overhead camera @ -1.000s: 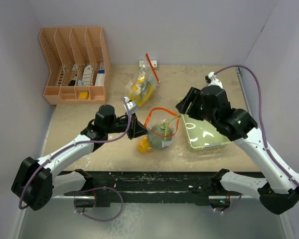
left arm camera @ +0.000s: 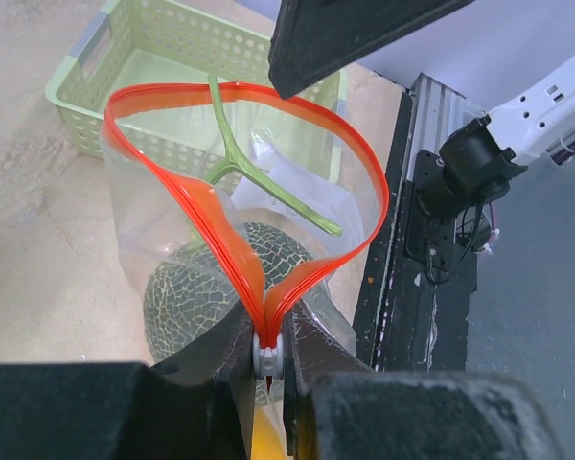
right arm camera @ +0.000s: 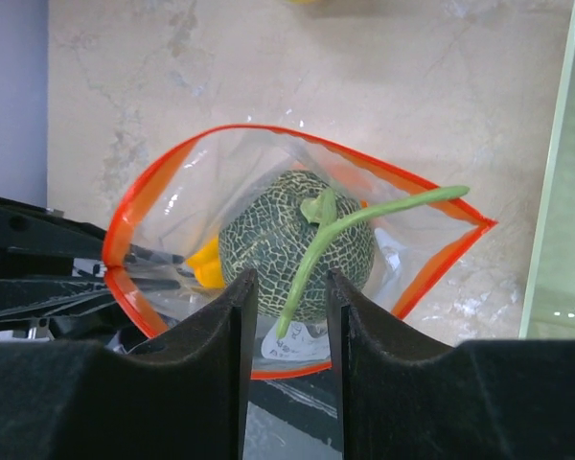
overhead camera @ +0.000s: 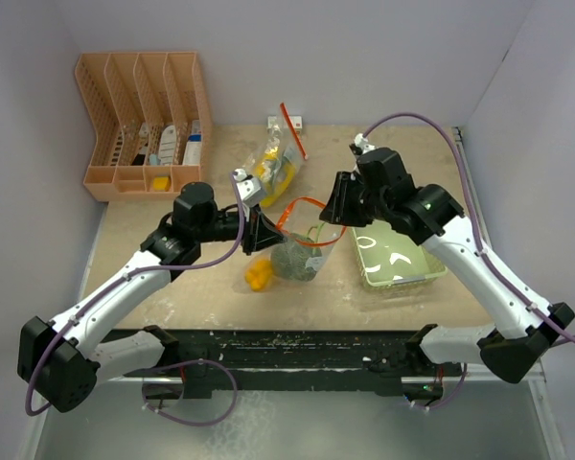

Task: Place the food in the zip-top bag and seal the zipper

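Note:
My left gripper (overhead camera: 273, 237) is shut on the orange zipper rim of an open zip top bag (left arm camera: 220, 220). Inside the bag are a netted green melon (right arm camera: 268, 240) with a forked stem (right arm camera: 316, 251) reaching up into the opening, and a yellow pepper (overhead camera: 260, 274) at the lower left. My right gripper (overhead camera: 337, 206) hangs just above the opening, over the stem, its two fingers apart by a narrow gap with nothing seen between them.
A pale green basket (overhead camera: 393, 278) sits right of the bag. Another bag with yellow food (overhead camera: 273, 177) lies behind. An orange divided organizer (overhead camera: 113, 177) stands at the back left.
Since a second ago my right gripper has moved left over the bag's opening.

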